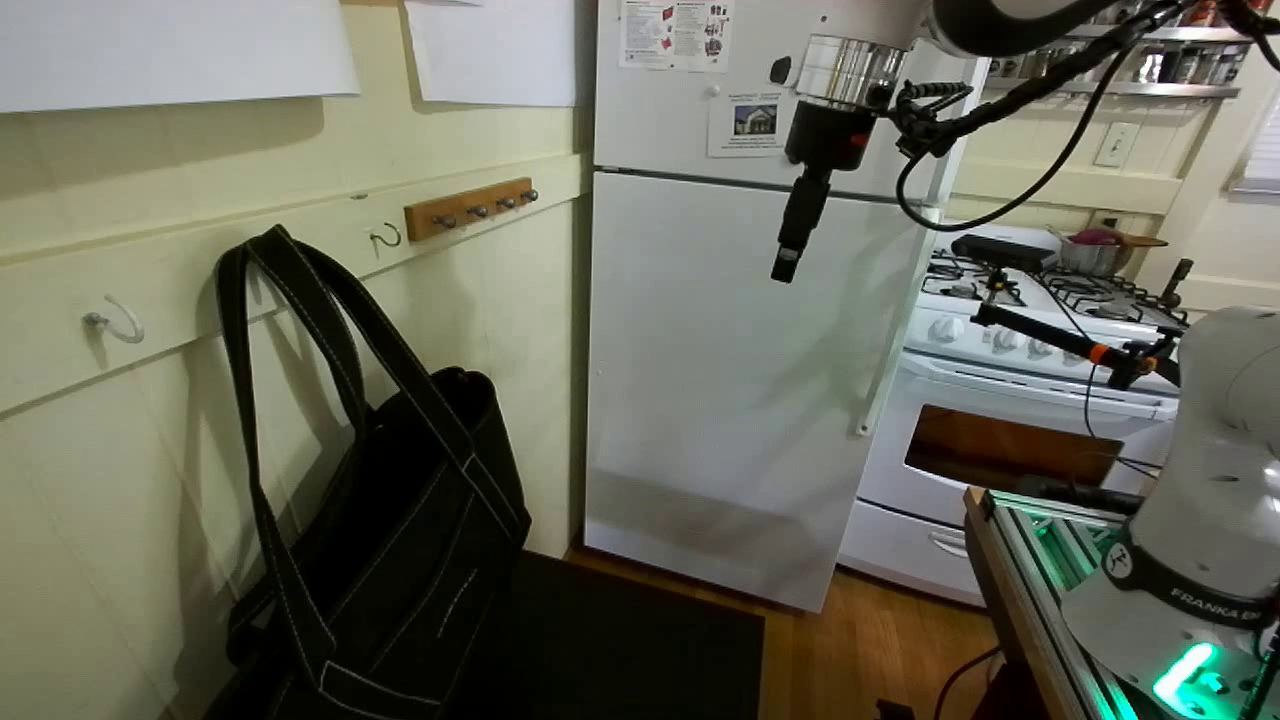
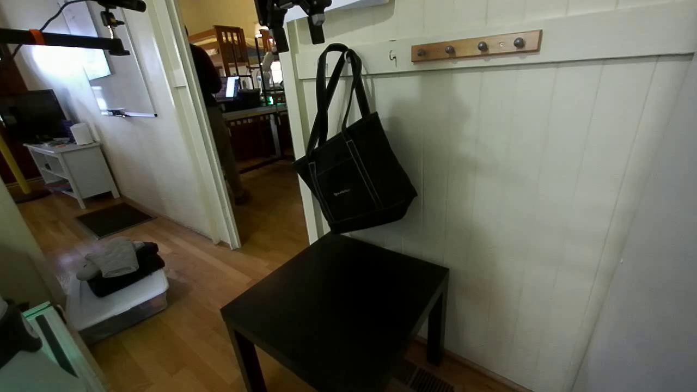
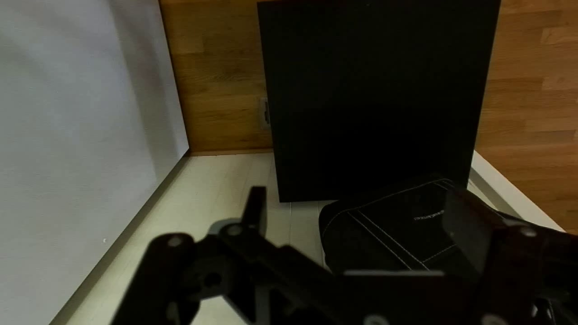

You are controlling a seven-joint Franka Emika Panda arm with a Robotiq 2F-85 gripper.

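Note:
A black tote bag (image 1: 396, 564) with white stitching hangs by its handles on the cream wall; the hook holding it is hidden behind the straps. In the second exterior view the bag (image 2: 366, 173) hangs tilted over a black table. My gripper (image 1: 786, 266) points down in mid-air in front of the fridge, apart from the bag. At the top edge of the second exterior view, the gripper (image 2: 299, 40) shows its two fingers spread with nothing between them. From the wrist, the open gripper looks down on the bag's stitched side (image 3: 390, 233).
Along the wall rail are a white hook (image 1: 118, 322), a small metal hook (image 1: 386, 236) and a wooden peg rack (image 1: 470, 209). The black table (image 2: 333, 307) stands below the bag. The fridge (image 1: 720, 384) and stove (image 1: 1008, 396) bound the other side.

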